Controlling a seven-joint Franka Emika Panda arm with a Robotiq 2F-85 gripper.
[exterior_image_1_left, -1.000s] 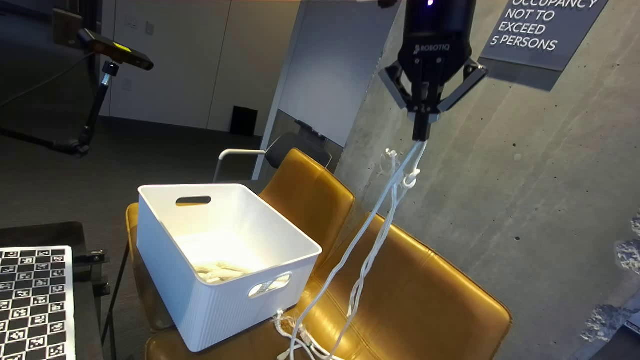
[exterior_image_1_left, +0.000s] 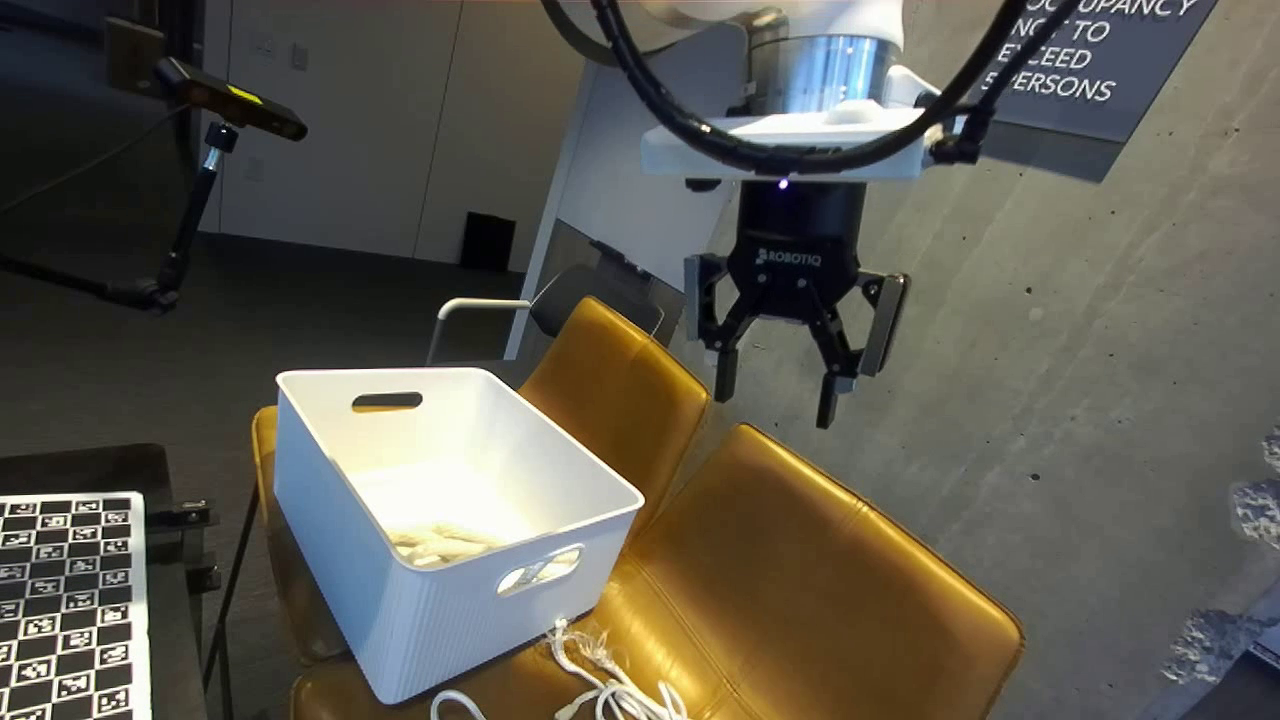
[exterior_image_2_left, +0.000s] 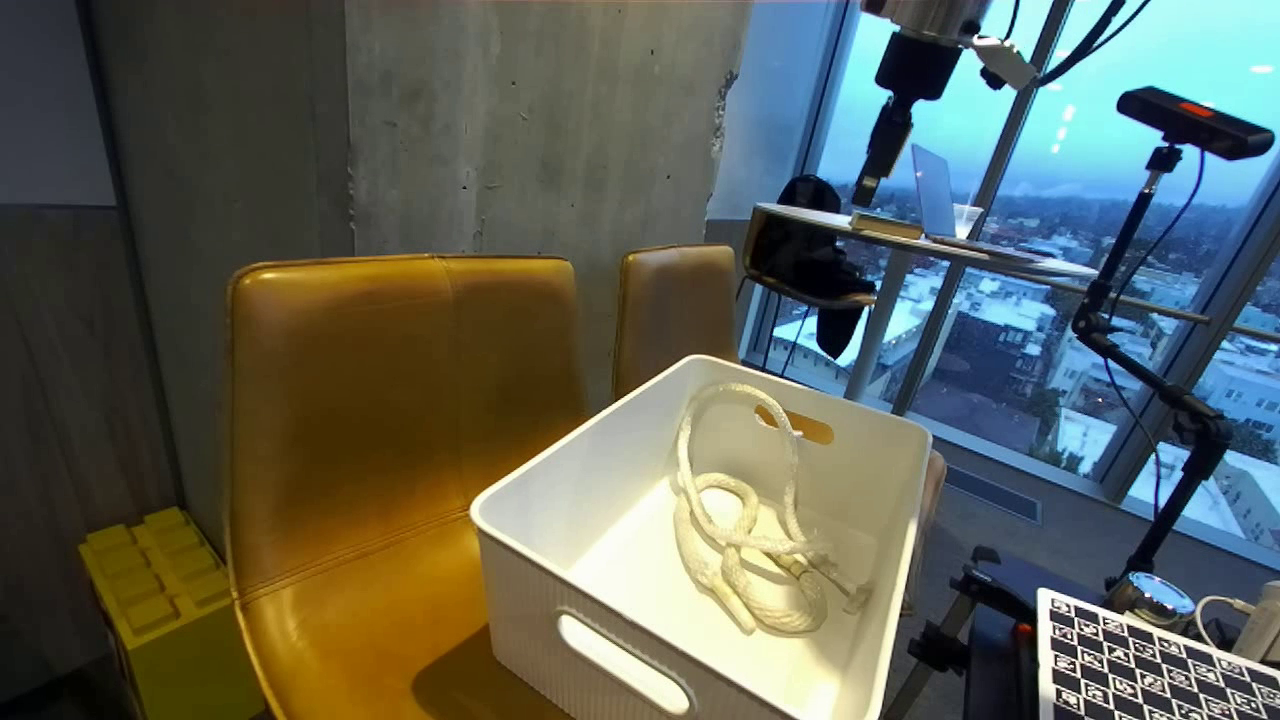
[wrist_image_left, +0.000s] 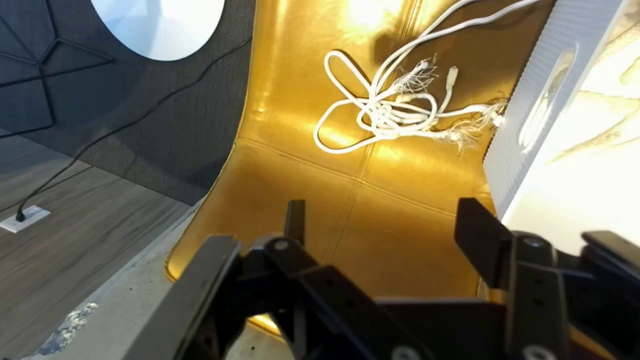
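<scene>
Thin white cords (wrist_image_left: 390, 114) lie in a loose tangle on the brown chair seat (exterior_image_1_left: 708, 636), their frayed ends close to the bin. My gripper (exterior_image_1_left: 777, 396) hangs high over the chair with its fingers apart. Nothing shows between them, and the wrist view has bare leather between the fingers. In the second exterior view the gripper (exterior_image_2_left: 866, 198) appears at the upper right, seen edge-on. Beside the cords stands a white bin (exterior_image_2_left: 528, 576). A thicker cream rope (exterior_image_2_left: 732, 540) is coiled inside it.
The chair's backrest (exterior_image_1_left: 840, 564) rises beside the bin, with a concrete wall (exterior_image_1_left: 1080, 396) behind. A camera on a stand (exterior_image_2_left: 1200, 120) and a marker board (exterior_image_1_left: 72, 600) are off to the side. Air around the gripper is clear.
A second ago the gripper was shut on the white cords, which hung down to the chair. Now its fingers are spread and lower, and the cords lie on the seat.
</scene>
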